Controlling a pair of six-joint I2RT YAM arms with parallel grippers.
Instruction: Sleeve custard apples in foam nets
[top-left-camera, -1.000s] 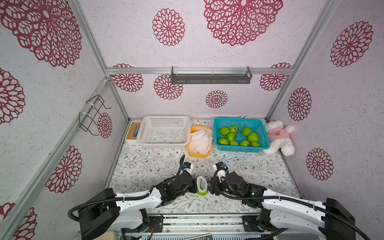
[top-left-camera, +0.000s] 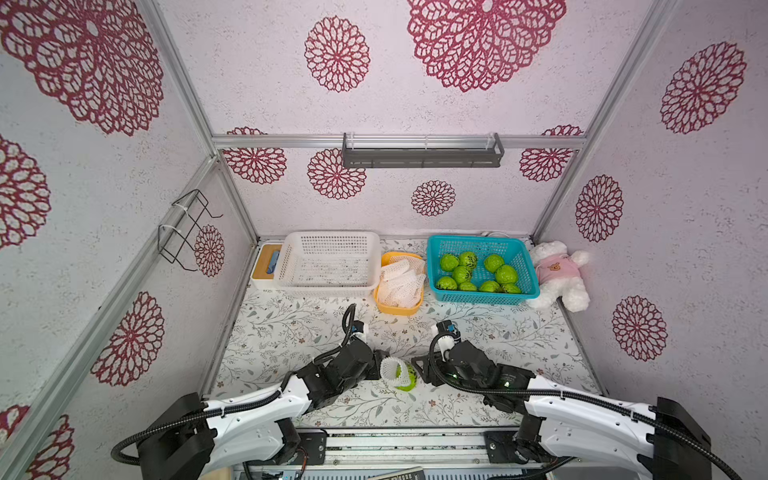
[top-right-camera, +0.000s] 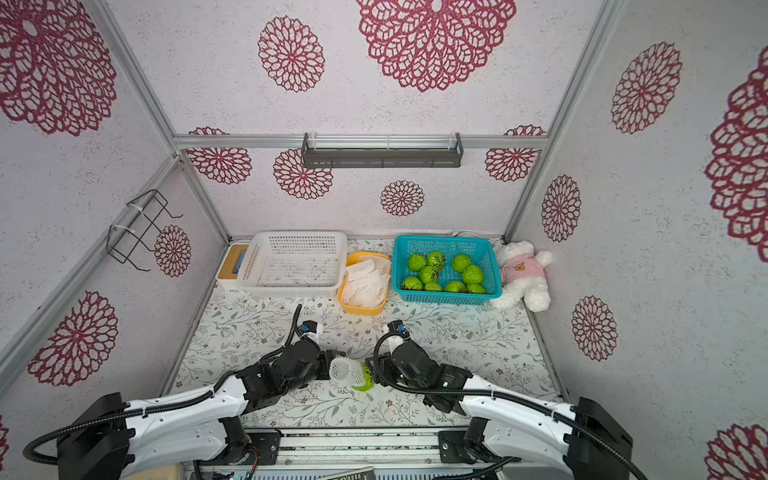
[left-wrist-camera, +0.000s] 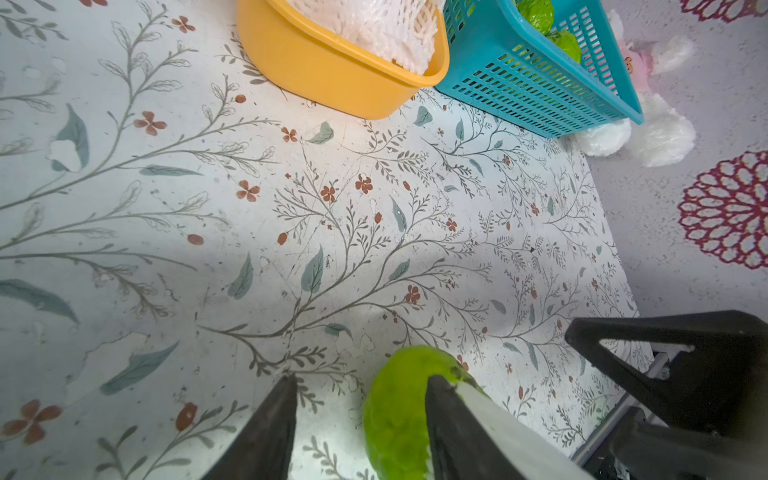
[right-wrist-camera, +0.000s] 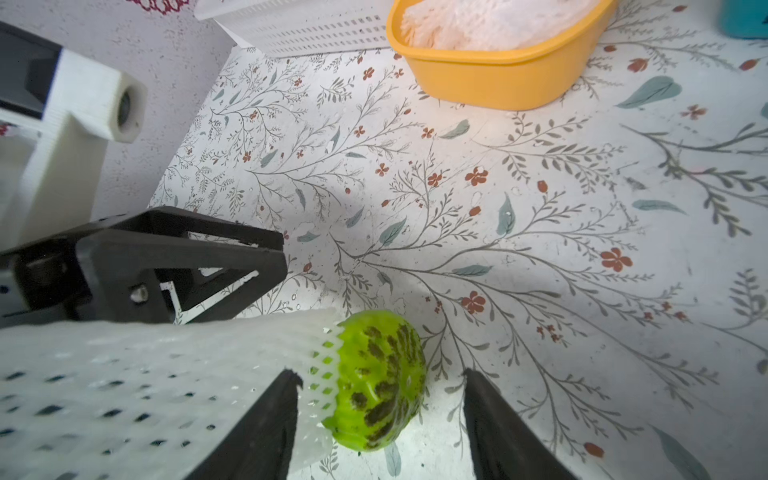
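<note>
A custard apple (right-wrist-camera: 373, 376) rests on the front middle of the table, with a white foam net (right-wrist-camera: 160, 384) draped over its left side in the right wrist view. My left gripper hovers by the fruit, fingers parted; whether it touches the net cannot be told. My right gripper is open on the fruit's other side, fingers spread around its near part. More custard apples (top-left-camera: 505, 274) lie in the blue basket (top-left-camera: 524, 292), and more nets (top-left-camera: 400, 284) fill the orange bin (top-left-camera: 396, 310).
An empty white basket (top-left-camera: 288, 284) and a small box (top-left-camera: 262, 280) stand at the back left. A white plush toy (top-left-camera: 560, 280) sits at the back right. The table between the containers and my grippers is clear.
My left gripper has moved back to the left. The net has tipped leftward from the fruit, showing more of the green. The right gripper has shifted slightly.
</note>
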